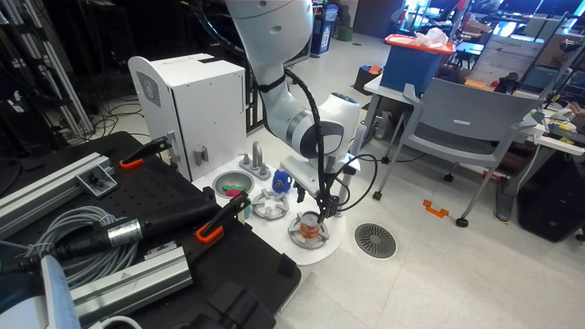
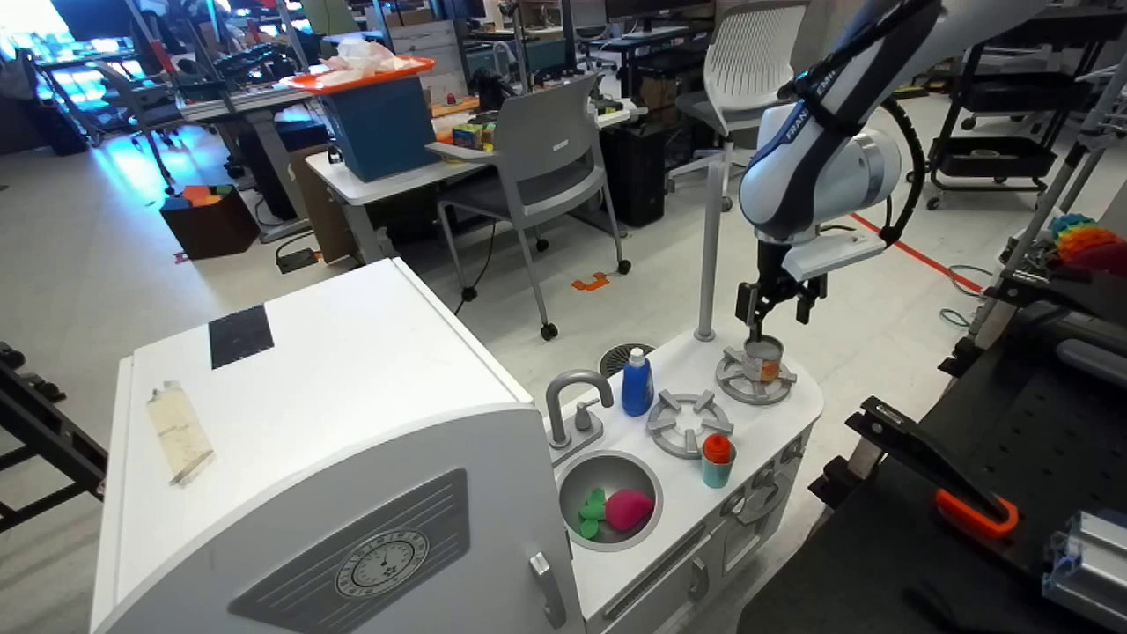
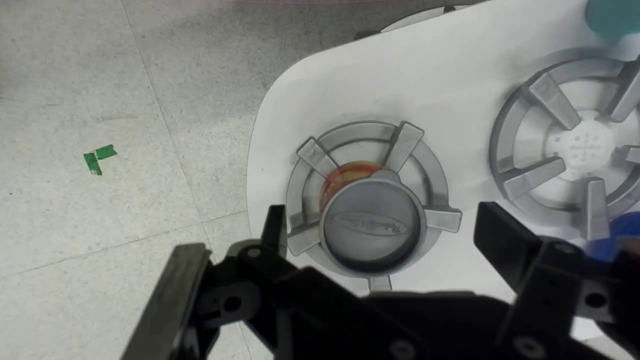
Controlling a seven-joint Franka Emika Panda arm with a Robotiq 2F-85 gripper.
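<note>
A small can [image 1: 310, 225] with an orange label and a grey top stands on the front burner grate [image 1: 308, 241] at the rounded end of the white toy kitchen counter. In the wrist view the grey top of the can [image 3: 372, 225] lies between the two black fingers, nearer the left one. My gripper is open and hangs just over the can, pointing down, with clear space on either side of it. The same can [image 2: 762, 359] shows upright under the gripper [image 2: 778, 317] in exterior view 2.
A second burner grate [image 2: 684, 423], a blue bottle [image 2: 637, 382] and a teal cup with a red top [image 2: 718, 461] stand nearby. The sink [image 2: 581, 477] holds a pink and green toy. A grey upright post [image 2: 710, 254] rises close beside the gripper at the counter's edge.
</note>
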